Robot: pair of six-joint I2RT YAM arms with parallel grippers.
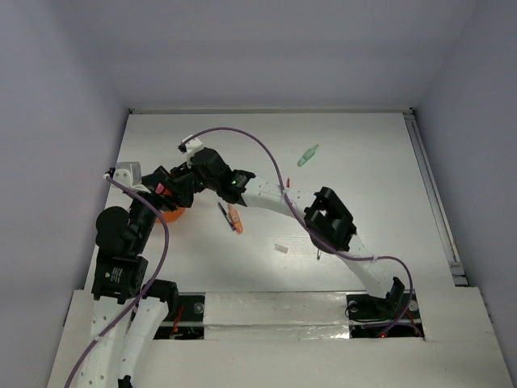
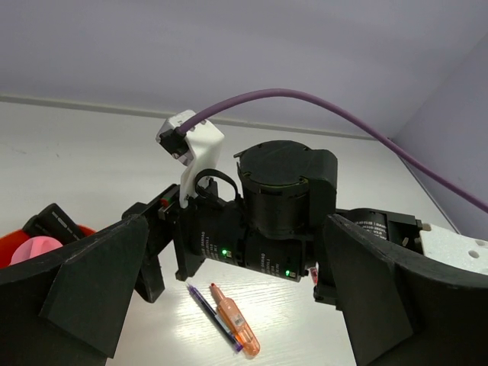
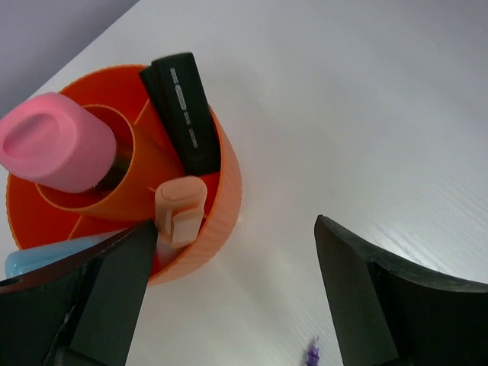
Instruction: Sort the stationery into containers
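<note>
An orange round container [image 3: 223,221] holds a pink item [image 3: 57,141], a dark case [image 3: 187,114], a peach item [image 3: 180,206] and a light blue item [image 3: 53,255]. My right gripper is open over its rim, fingers close to the peach item. My left gripper is open and empty beside it, facing the right arm. On the table lie an orange marker [image 2: 232,320] and a dark pen [image 2: 210,316], with a green item [image 1: 308,155] farther back and a pale piece [image 1: 281,249] nearer the front.
The white table [image 1: 380,186] is clear at the right. Both arms crowd the container at the left, the right arm stretched across the middle over some small items. Walls bound the back and sides.
</note>
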